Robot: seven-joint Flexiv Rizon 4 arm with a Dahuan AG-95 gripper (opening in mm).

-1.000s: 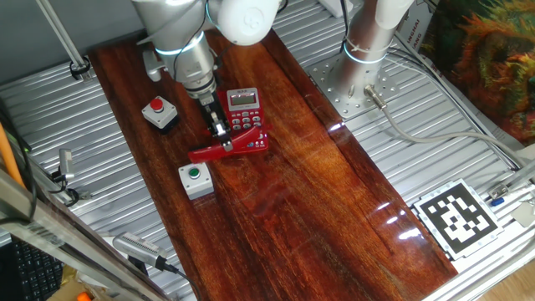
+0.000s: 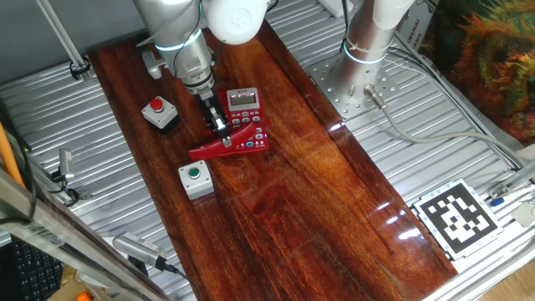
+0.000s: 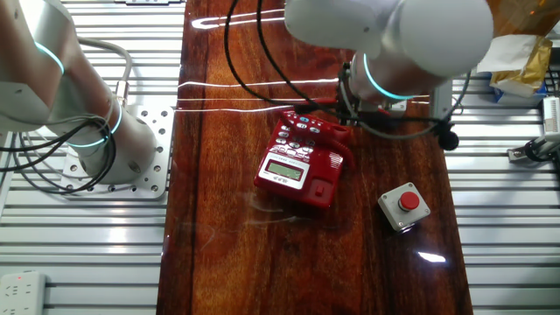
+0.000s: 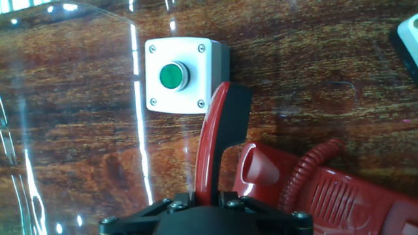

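A red telephone base [image 2: 247, 118] with a grey display lies on the brown wooden board. Its red handset [image 4: 211, 140] stands between the fingers of my gripper, which is shut on it. From the first exterior view, the handset [image 2: 206, 152] reaches left past the base toward the green-button box, with my gripper [image 2: 226, 141] at its middle. An empty cradle cup [image 4: 259, 168] and the coiled cord [image 4: 305, 171] show beside the handset in the wrist view. The arm hides much of the handset in the second exterior view.
A white box with a green button [image 2: 196, 178] sits close to the handset's left end. Another box with a red button [image 2: 159, 111] stands farther back on the left. The board's front and right parts [image 2: 309, 226] are clear.
My gripper has shifted slightly toward the back with the handset in it. The handset's right end now sits a little farther left and back over the base. Both button boxes stay put.
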